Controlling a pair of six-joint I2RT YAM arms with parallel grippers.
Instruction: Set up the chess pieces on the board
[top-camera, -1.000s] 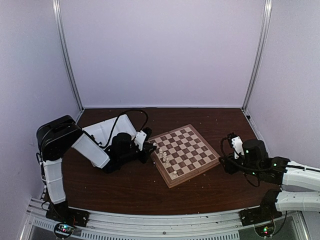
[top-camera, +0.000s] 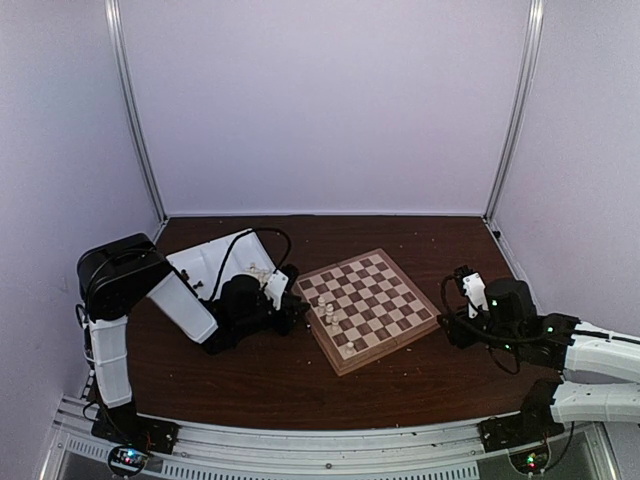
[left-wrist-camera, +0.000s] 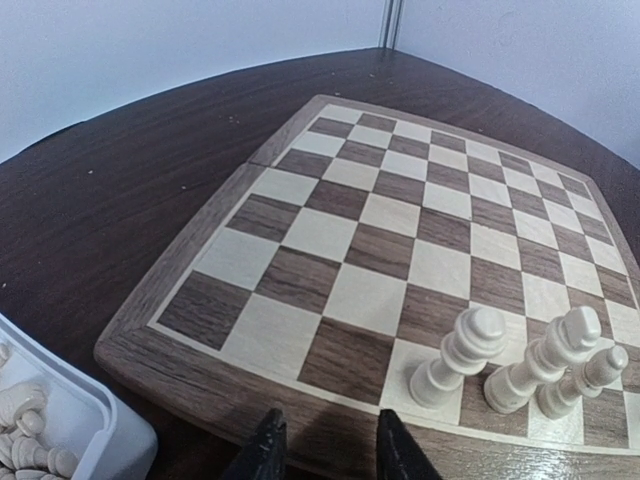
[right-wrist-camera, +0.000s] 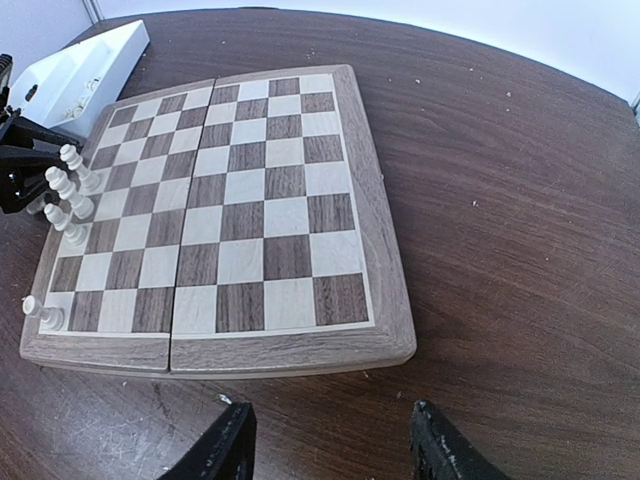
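The wooden chessboard holds several white pieces along its left side: a queen, a king and a shorter piece side by side, and another piece at the near-left corner. My left gripper is open at the board's left edge, nothing between its fingers, beside the white tray of loose white pieces. My right gripper is open and empty above the bare table, off the board's right corner.
The tray stands at the back left behind my left arm, with dark pieces also in it. The table is free in front of and behind the board.
Over the last second my left gripper has shifted slightly left and lower, back from the board's edge. The right arm and the pieces look unmoved.
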